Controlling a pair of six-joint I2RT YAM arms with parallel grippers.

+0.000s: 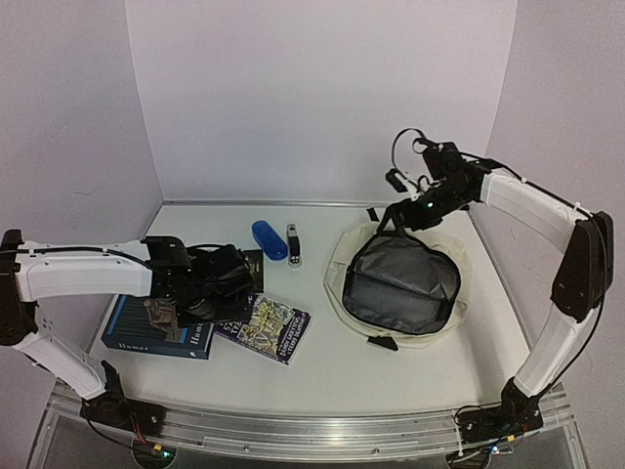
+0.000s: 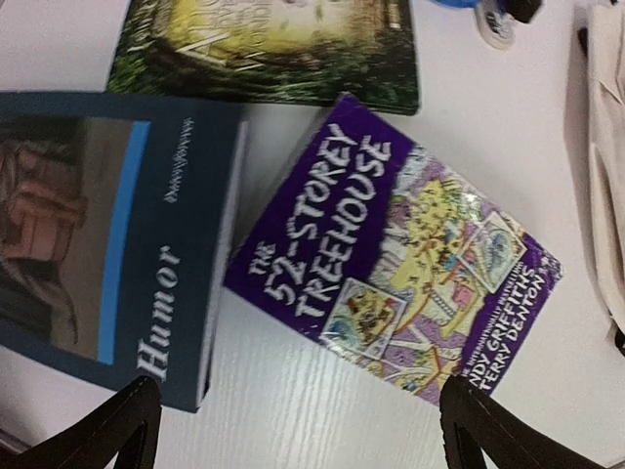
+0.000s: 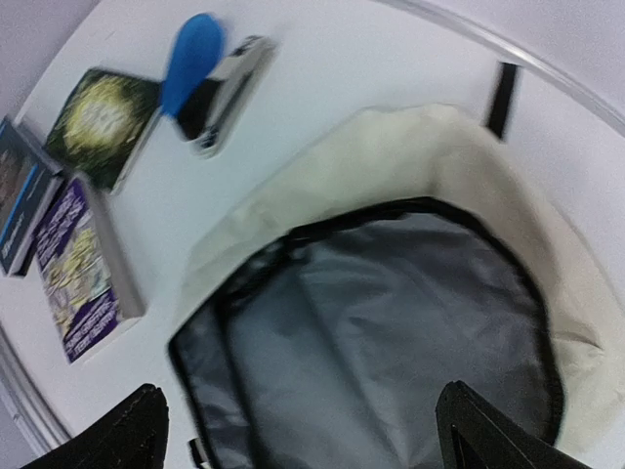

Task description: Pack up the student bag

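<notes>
The cream bag (image 1: 335,278) lies on the table with its grey-lined mouth spread wide and nothing visible inside. Above its back rim hovers my right gripper, open and empty. My left gripper is over the books, also open, with bare table between its fingers. Below it are the purple Treehouse book (image 2: 420,264) and, to the left, the thick dark Humor book (image 2: 186,264). Behind them lies a green-yellow book (image 2: 283,49), partly covered by my left arm in the top view. A blue case (image 1: 269,239) and a stapler (image 1: 293,244) rest further back.
A metal rail (image 1: 312,425) runs along the front edge, with walls on both sides and at the back. Bare table (image 1: 303,386) lies in front of the books and bag. A black strap (image 1: 382,342) sticks out from the bag's front.
</notes>
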